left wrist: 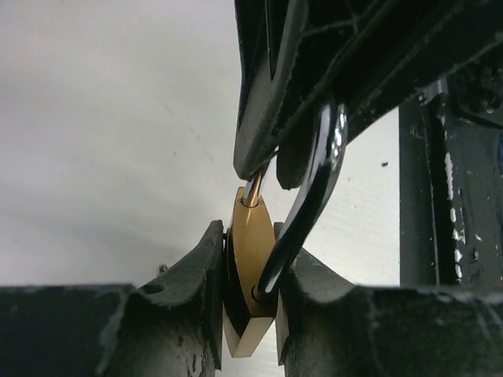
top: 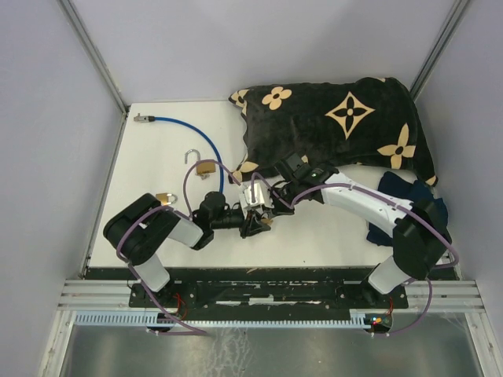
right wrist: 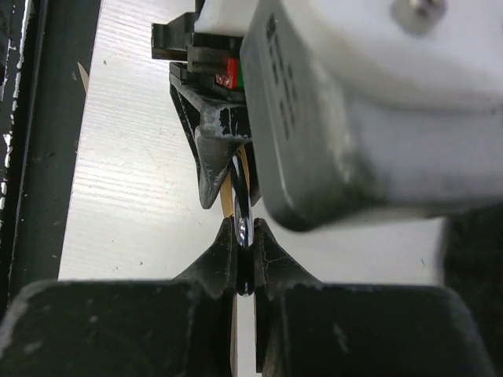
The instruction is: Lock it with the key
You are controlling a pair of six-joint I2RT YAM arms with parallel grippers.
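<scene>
A brass padlock sits between the fingertips of my left gripper, which grips it by the body; it is also visible behind the shackle (right wrist: 225, 195) in the right wrist view. My right gripper is shut on the steel shackle (right wrist: 242, 188) at the padlock. In the left wrist view the shackle runs down the front of the body, and a slim metal shaft enters the top of it. In the top view both grippers meet at the table's middle, hiding most of the lock.
Other padlock parts (top: 204, 167) lie at the left of the white board, near a blue cable (top: 189, 126). A dark patterned cushion (top: 314, 126) fills the back, a navy cloth (top: 393, 188) the right. The front centre is clear.
</scene>
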